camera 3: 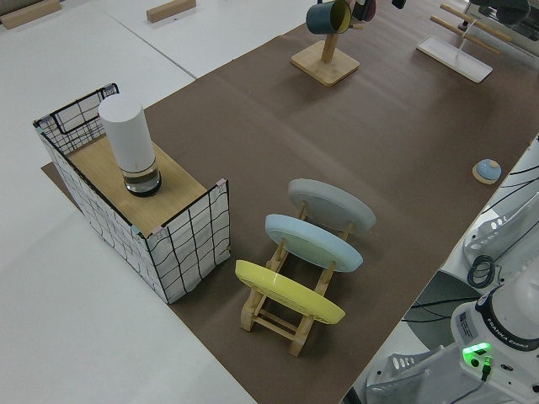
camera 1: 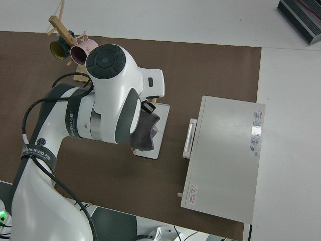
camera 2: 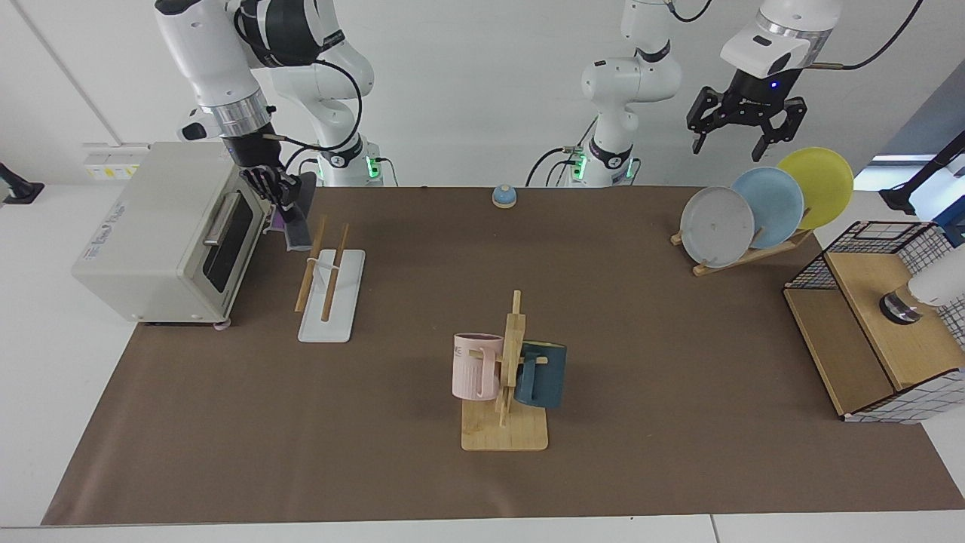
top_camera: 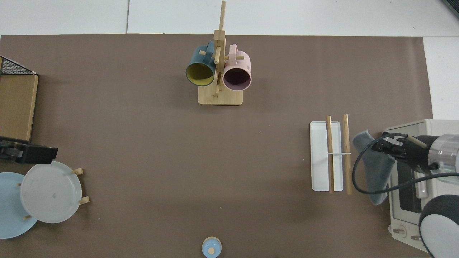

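Note:
A grey cloth (top_camera: 372, 172) hangs from my right gripper (camera 2: 294, 210), which is shut on it beside the wooden rack (top_camera: 329, 150) on its white base (top_camera: 319, 172), near the toaster oven's (camera 2: 154, 235) front. A bit of purple shows by the cloth in the left view. My left gripper (camera 2: 743, 118) is raised above the back edge near the plates, its fingers apart and empty.
A mug tree (top_camera: 219, 96) holds a pink mug (top_camera: 243, 64) and a teal mug (top_camera: 195, 60). Plate rack with plates (top_camera: 49, 193), wire shelf (top_camera: 17, 107) and a small blue object (top_camera: 211, 245) are around. The middle is clear.

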